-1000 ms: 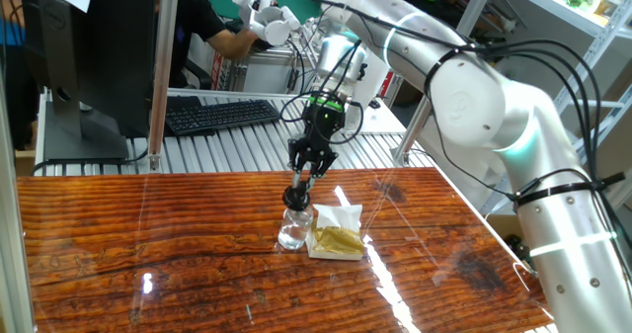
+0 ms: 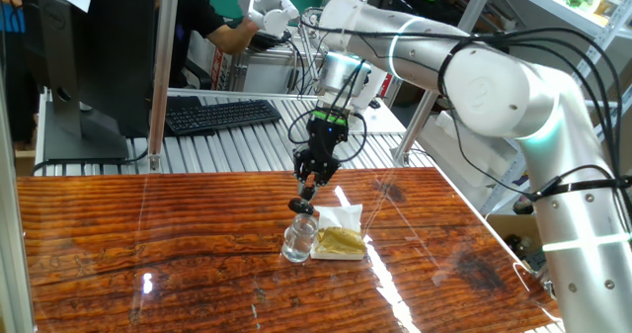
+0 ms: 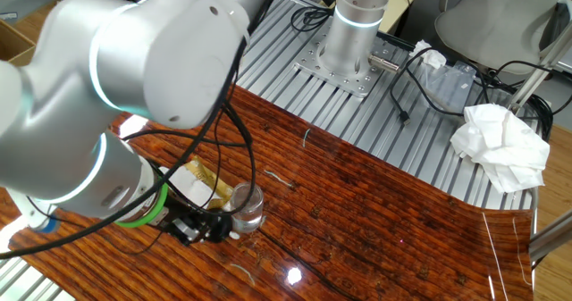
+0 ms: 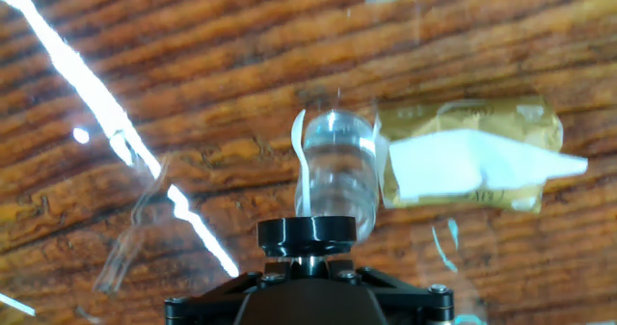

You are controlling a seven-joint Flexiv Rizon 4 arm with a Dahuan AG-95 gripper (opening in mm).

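A clear glass jar (image 2: 299,240) stands on the wooden table beside a gold-and-white tissue pack (image 2: 340,236). Over its mouth, my gripper (image 2: 308,189) points down, shut on the short metal stem of a round black lid (image 2: 302,206). In the wrist view the black lid (image 4: 307,235) overlaps the near side of the glass jar (image 4: 339,171). A thin white spoon-like piece (image 4: 302,156) extends beyond the lid along the jar's left side; its attachment is hidden. Whether lid and jar touch is unclear. Exterior view 2 shows the jar (image 3: 248,207) next to my gripper, with the arm leaving most of it in view.
Close on the jar's right in the wrist view is the tissue pack (image 4: 463,161). The left and front of the table (image 2: 148,244) are mostly clear. A keyboard (image 2: 222,117) and monitor (image 2: 84,66) stand behind. White crumpled paper (image 3: 500,147) lies off the table.
In exterior view 1 my gripper and the black lid have shifted slightly right and down. The jar has also shifted slightly right and toward the viewer. The tissue pack looks nearly unmoved.
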